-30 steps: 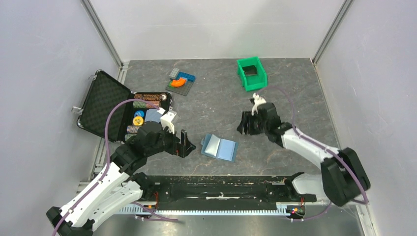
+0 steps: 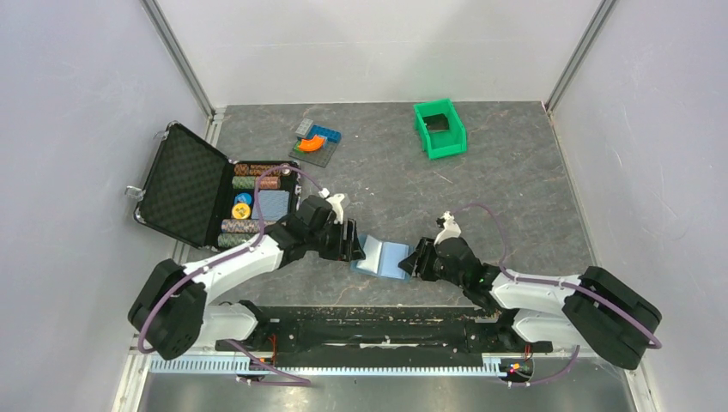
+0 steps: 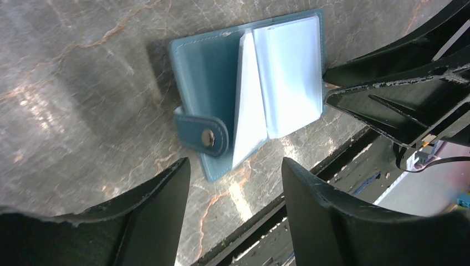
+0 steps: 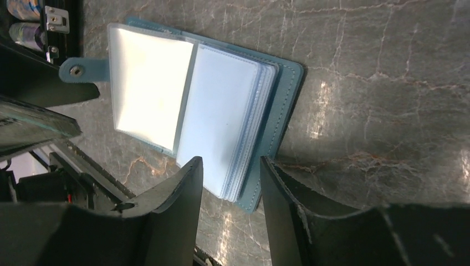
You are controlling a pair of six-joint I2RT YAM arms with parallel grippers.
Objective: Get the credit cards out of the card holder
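Observation:
A blue-grey card holder [image 2: 384, 257] lies spread open on the table between my two arms. In the left wrist view its strap with a metal snap [image 3: 208, 137] points toward my left gripper, whose fingers stand apart with nothing between them. Pale translucent sleeves [image 4: 219, 111] fill both halves in the right wrist view; I cannot make out separate cards in them. My right gripper is open at the holder's right side, its fingertips at the near edge of the sleeves with no clear grip. Whether they touch the holder cannot be told.
An open black case [image 2: 185, 187] with poker chips and cards stands at the left. A brick plate [image 2: 319, 157] lies at the back, and a green bin [image 2: 447, 153] holding a dark item stands at the back right. The middle of the table is clear.
My left gripper has moved right to the holder's left edge. The right gripper has come toward the front and left, reaching the holder's right edge. The holder shows no clear movement.

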